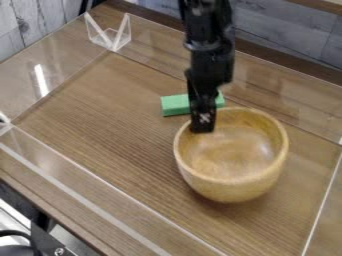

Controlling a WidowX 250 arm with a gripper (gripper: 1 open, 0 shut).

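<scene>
The black robot arm reaches down from the top centre. Its gripper [203, 114] is open, low over the near side of a green block [177, 104], which lies flat on the wooden table [80, 150]. The block is partly hidden by the gripper. A large yellow bowl [230, 160] stands in front of and to the right of the gripper, its back rim close by the fingers.
A clear V-shaped plastic piece [110, 32] is at the back left. The table is clear to the left and in the near foreground, apart from dark items at the lower left edge.
</scene>
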